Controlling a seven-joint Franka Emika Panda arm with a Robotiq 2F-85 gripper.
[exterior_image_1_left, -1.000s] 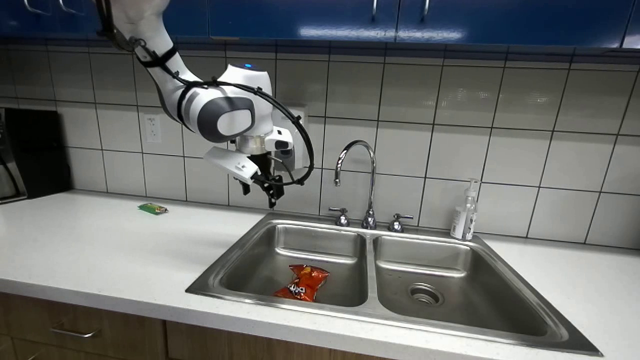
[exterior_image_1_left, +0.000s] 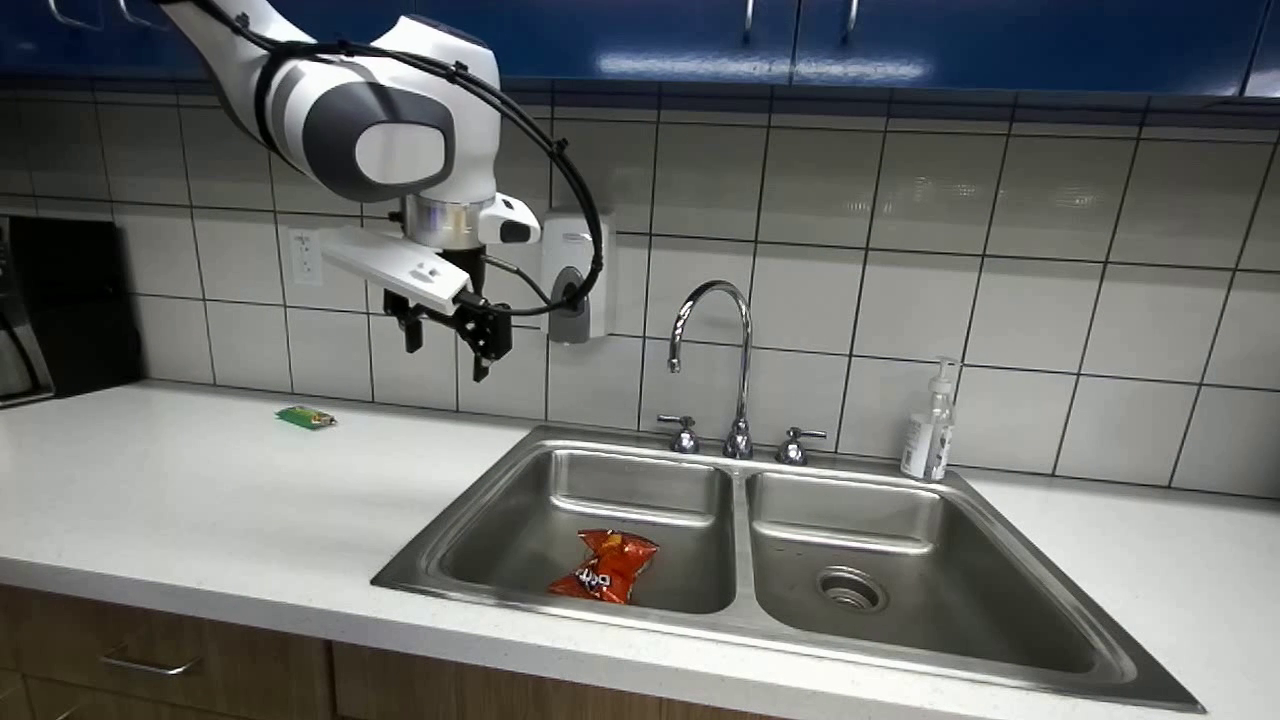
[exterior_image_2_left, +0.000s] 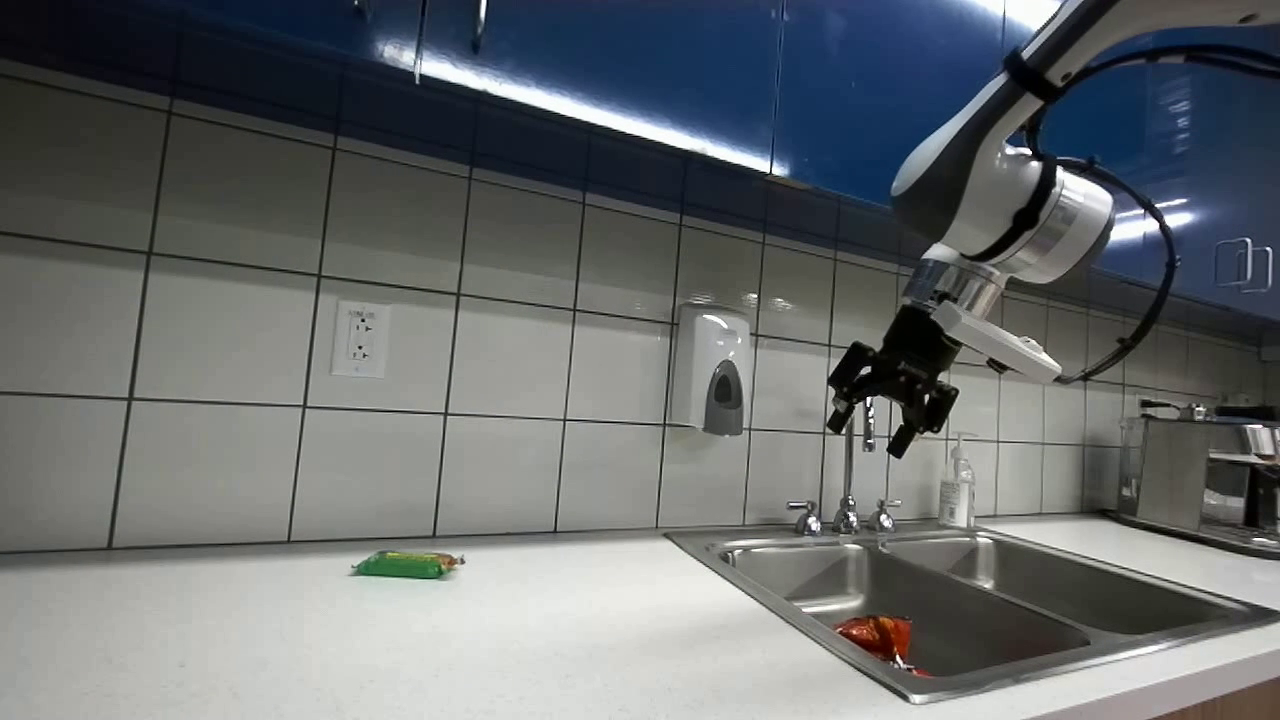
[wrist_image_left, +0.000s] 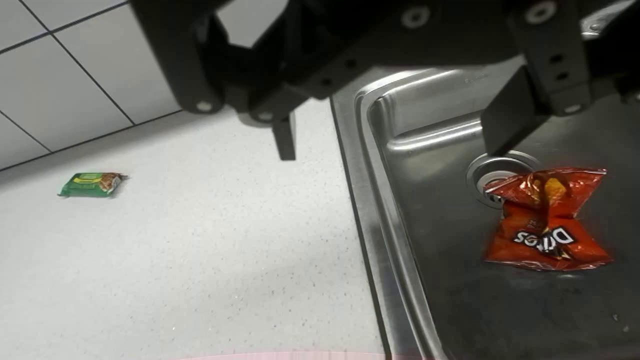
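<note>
A red Doritos bag (exterior_image_1_left: 615, 564) lies in the left basin of the steel sink (exterior_image_1_left: 741, 606), partly over the drain as the wrist view shows. On the white counter left of the sink is a small green packet (exterior_image_1_left: 306, 416), close to the tiled wall. My gripper (exterior_image_1_left: 449, 348) hangs well above the counter, between the packet and the sink. Its two fingers stand apart with nothing held; in the wrist view, the gap of the open gripper spans the sink's left rim. The bag (wrist_image_left: 543, 225) and the packet (wrist_image_left: 91, 185) both lie clear of the fingers.
A chrome faucet (exterior_image_1_left: 740, 372) with two handles rises behind the sink. The soap bottle (exterior_image_1_left: 930, 426) stands at the back right rim, and a white dispenser (exterior_image_2_left: 710, 366) is fixed to the wall. Much of the left counter (exterior_image_1_left: 216, 492) is bare; blue cabinets (exterior_image_1_left: 648, 42) hang overhead.
My arm and gripper have risen and shifted left, away from the sink. The bag and the green packet look unmoved.
</note>
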